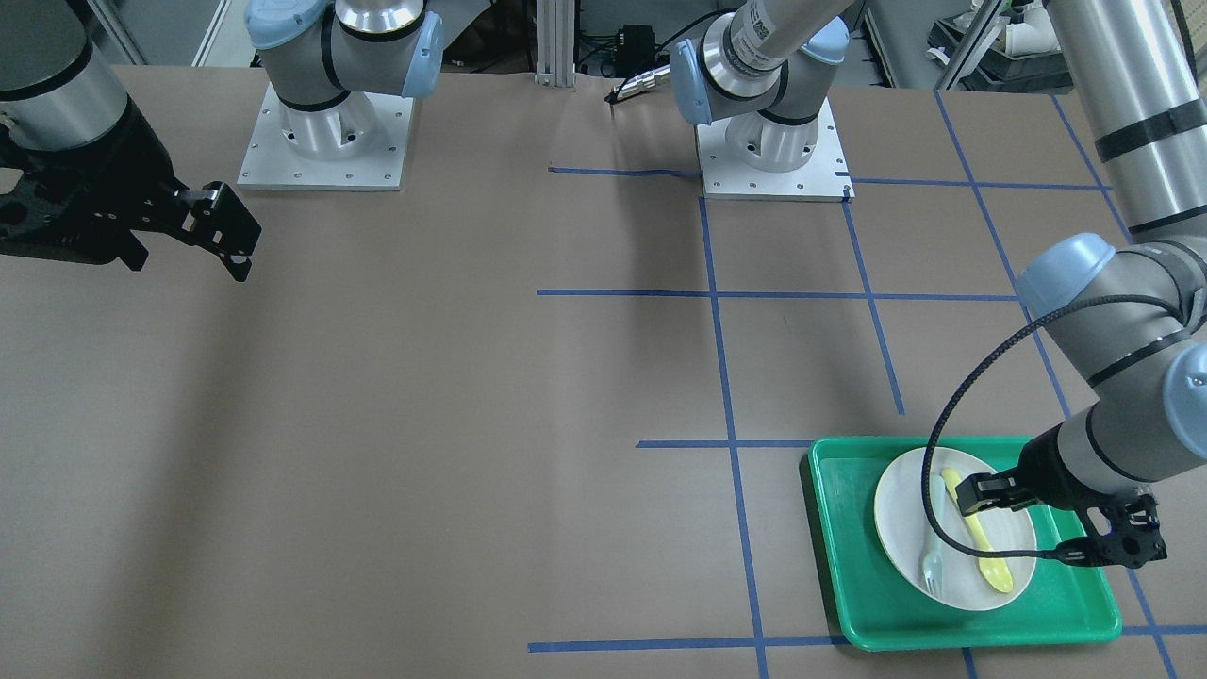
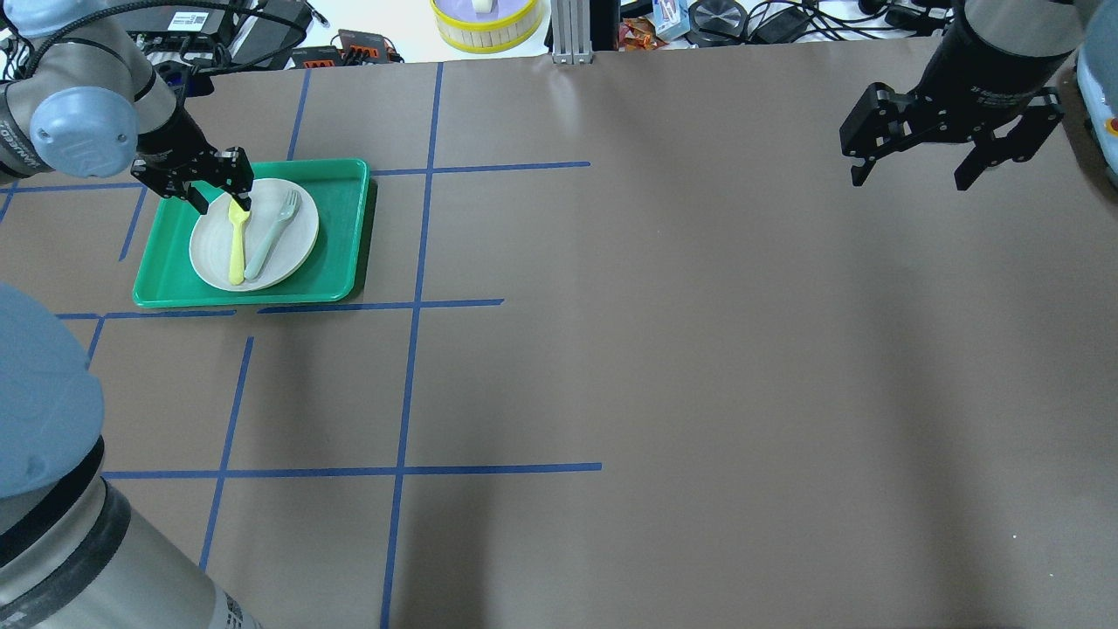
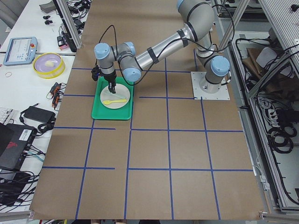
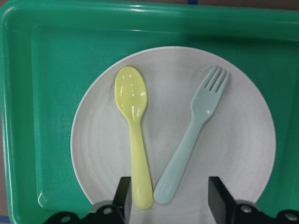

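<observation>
A white plate [image 4: 173,116] lies in a green tray [image 4: 51,93], holding a yellow spoon [image 4: 139,163] and a pale mint fork [image 4: 180,158], tines toward the top of the wrist view. My gripper hangs low over the plate, open, its fingertips either side of both handle ends with plate showing between. In the top view my gripper [image 2: 224,200] is over the far part of the plate. Whether it touches anything I cannot tell.
A second black gripper [image 2: 943,147] stands idle above the table at the other side. Bare table [image 2: 681,314] with blue tape lines fills the middle. Cluttered white side tables lie beyond the edge.
</observation>
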